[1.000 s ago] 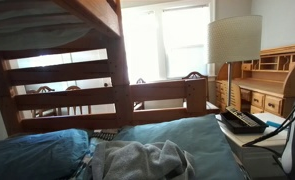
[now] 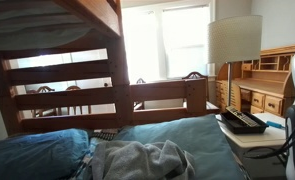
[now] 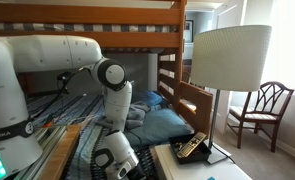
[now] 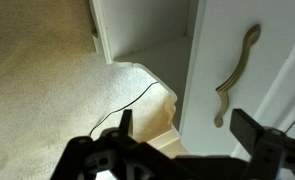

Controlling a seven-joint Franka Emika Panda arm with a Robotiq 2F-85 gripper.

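My gripper is open, its two fingers set wide apart with nothing between them. Beyond the fingers in the wrist view is a white panel (image 4: 202, 85) with a curved bronze handle (image 4: 233, 78). The handle lies up and to the right, apart from the fingertips. A white boxed recess (image 4: 152, 25) shows beside the panel. In exterior view 2 the white arm (image 3: 112, 155) reaches down low beside the white nightstand (image 3: 192, 168); its fingertips are hard to make out there.
On the nightstand stand a lamp (image 3: 227, 58) and a black tray (image 3: 190, 150) holding a yellowish item. A bed with blue bedding (image 2: 177, 135) and a grey blanket (image 2: 137, 160) is close by. Carpet (image 4: 37, 90) with a thin dark cable (image 4: 122, 108) lies below.
At the right edge of exterior view 1, more of the white arm has come into view beside the nightstand. The bed, lamp and tray have stayed put.
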